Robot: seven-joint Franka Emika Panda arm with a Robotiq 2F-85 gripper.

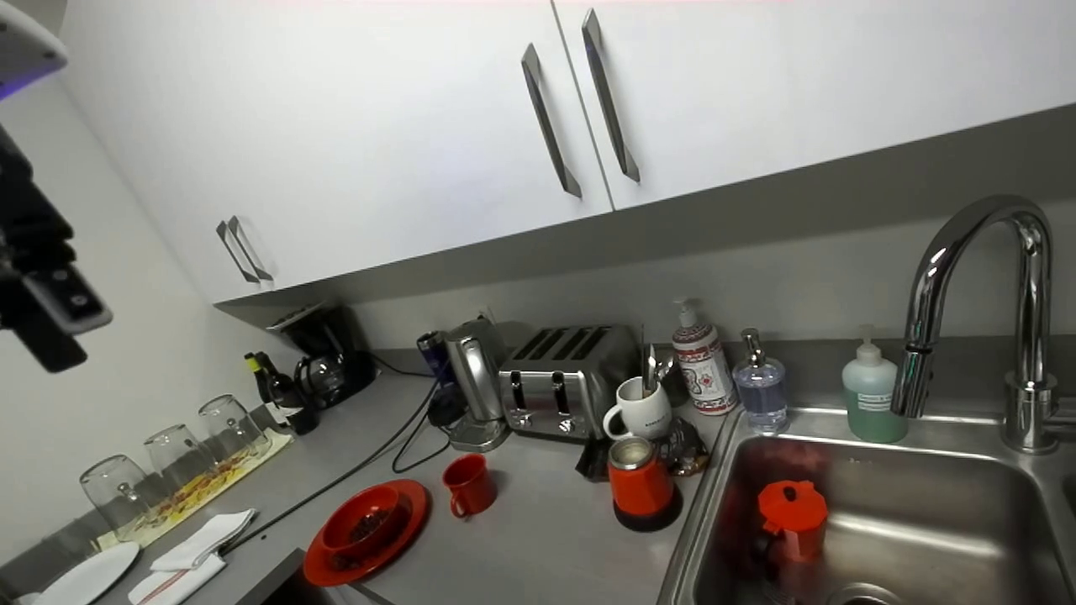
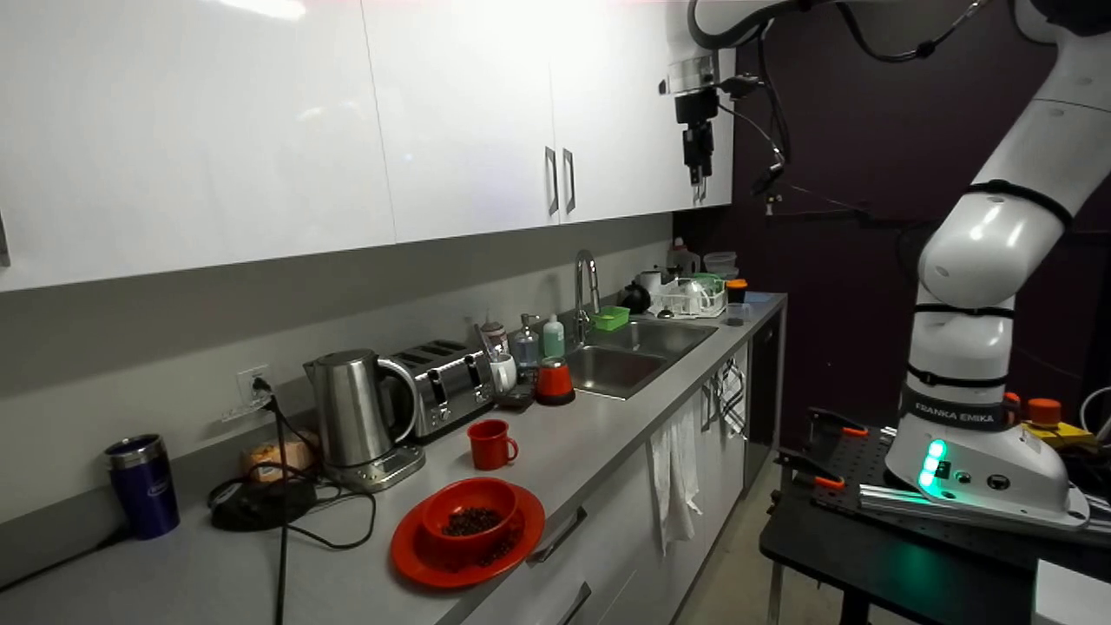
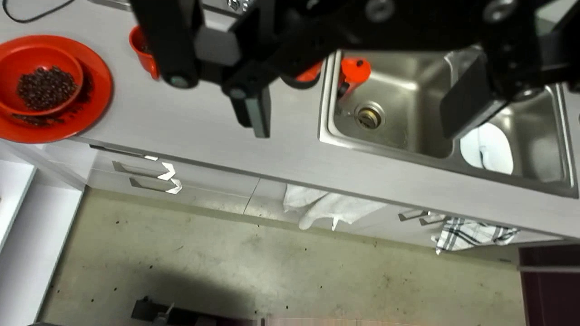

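Observation:
My gripper is open with nothing between its fingers, high above the counter. In the second exterior view the gripper [image 2: 699,187] hangs in front of the upper cabinets, and at the left edge of the first exterior view only part of the gripper shows. On the counter a red bowl [image 2: 474,514] of dark beans rests on a red plate [image 2: 409,547], with a red mug [image 2: 489,446] beside it. The orange-red pot base [image 1: 640,484] stands near the sink [image 1: 938,504]. Inside the basin sits the orange-red pot top [image 1: 799,524].
A toaster [image 1: 565,378], a steel kettle [image 2: 354,417] and soap bottles [image 1: 763,388] line the wall. The tall faucet [image 1: 933,272] rises behind the sink. Upper cabinets [image 2: 458,115] overhang the counter, which is clear along its front between mug and sink.

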